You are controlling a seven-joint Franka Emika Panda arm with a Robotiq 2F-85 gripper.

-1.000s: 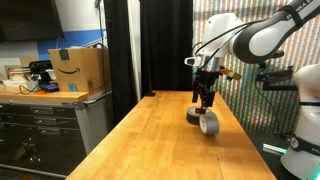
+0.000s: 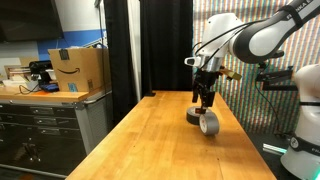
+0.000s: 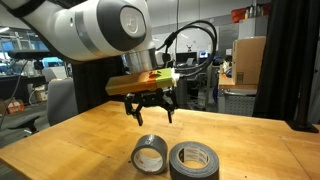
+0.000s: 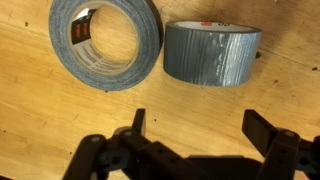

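Two rolls of grey duct tape are on the wooden table. One roll [image 4: 80, 62] lies flat, its hole facing up, on the left of the wrist view. The other roll [image 4: 210, 56] stands on its rim close beside it, turned side-on to the wrist camera; in exterior view 2 this standing roll [image 3: 150, 154] is left of the flat roll [image 3: 194, 160]. My gripper is open, with bare table between its fingers. It hangs above the table near the rolls, and in exterior view 2 the gripper [image 3: 151, 111] is over the standing roll, apart from it.
Most of the wooden table [image 2: 150, 139] is bare. Cardboard boxes [image 2: 78, 68] sit on a grey drawer cabinet [image 2: 60, 127] away from the table. Dark curtains [image 2: 122, 50] hang behind, and an office chair [image 3: 62, 96] stands beyond the table.
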